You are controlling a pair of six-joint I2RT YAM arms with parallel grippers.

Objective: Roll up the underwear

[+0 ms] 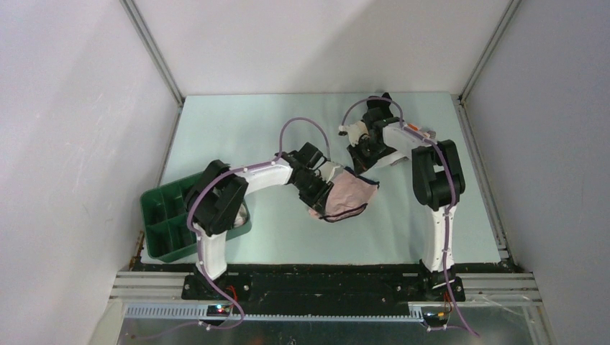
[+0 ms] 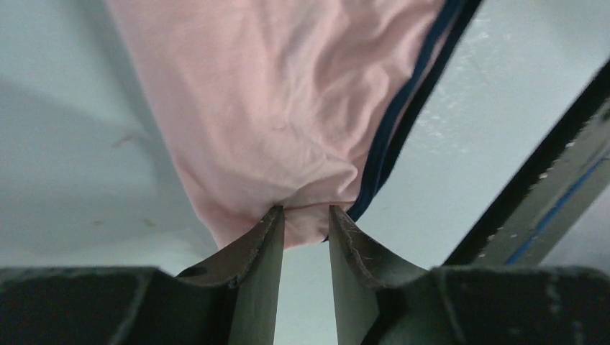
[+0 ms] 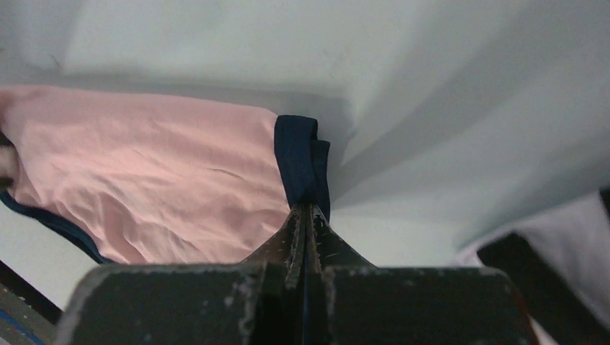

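Observation:
The pink underwear (image 1: 350, 194) with navy edging lies flat, folded into a four-sided patch, near the table's middle. At its lower-left end is my left gripper, its fingers parted with the pink end of the cloth (image 2: 266, 144) showing between and beyond them. My right gripper is shut, its tips meeting at the navy band (image 3: 296, 154) on the opposite end. A thin fold of that band is pinched there. From above, both hands partly cover the garment's ends.
A green divided box (image 1: 160, 244) stands at the left under my left arm, with something whitish inside. Other garments (image 1: 392, 159) lie at the upper right beneath my right arm. The table's front is clear.

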